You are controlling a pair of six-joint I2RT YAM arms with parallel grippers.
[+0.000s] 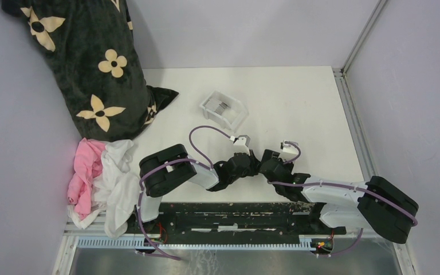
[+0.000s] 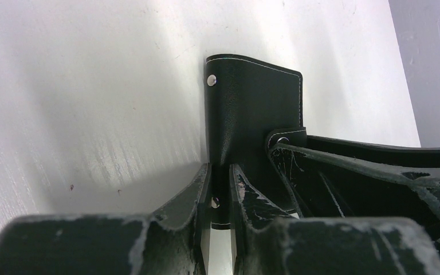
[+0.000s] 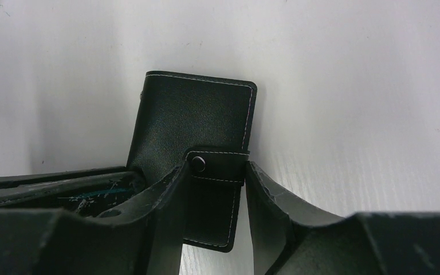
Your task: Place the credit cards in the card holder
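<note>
The black card holder (image 2: 258, 94) lies closed on the table, its strap (image 3: 220, 166) snapped down by a round stud. At its studded left edge, my left gripper has a narrow gap between its fingers, and the spine shows in that gap. My right gripper is open over the strap, one fingertip above the cover and the other by the holder's right edge. In the top view the arms hide most of the holder. Grey and white cards (image 1: 215, 106) rest in a white box (image 1: 238, 117) farther back.
A dark flowered cloth (image 1: 74, 74) hangs over the table's back left, with pink cloth (image 1: 86, 172) and white cloth (image 1: 117, 183) below it. The table's back right is clear. Both grippers are very close to each other.
</note>
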